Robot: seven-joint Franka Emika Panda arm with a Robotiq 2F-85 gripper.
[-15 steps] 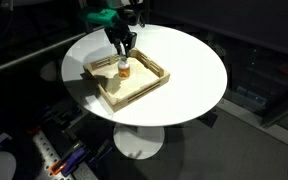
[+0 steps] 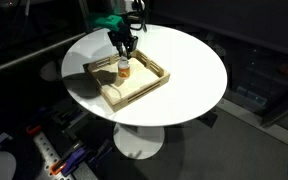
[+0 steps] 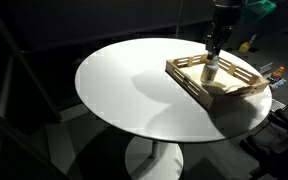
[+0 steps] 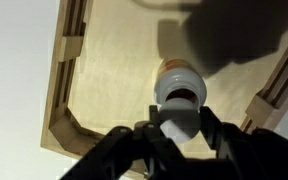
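Observation:
An orange-and-white bottle (image 2: pixel 124 70) stands upright inside a shallow wooden tray (image 2: pixel 136 97) on the round white table. Directly above it is my gripper (image 2: pixel 123 54), pointing down. In the wrist view, the gripper is shut on a round white cap (image 4: pixel 180 119). Behind that cap shows the bottle's white upper rim (image 4: pixel 180 75) around a reddish, dark inner area, so the cap appears to be off the bottle's mouth; whether they still touch I cannot tell. Exterior view 2 has the bottle (image 3: pixel 210 73) pale, below the dark fingers.
Slatted low walls (image 4: pixel 67 47) of the tray surround the bottle, with bare floor on several sides. A wide stretch of the white table (image 3: pixel 134 85) is empty. The arm's shadow falls across the tray floor.
The gripper has shifted down a little. Bottle and tray stay in the same place.

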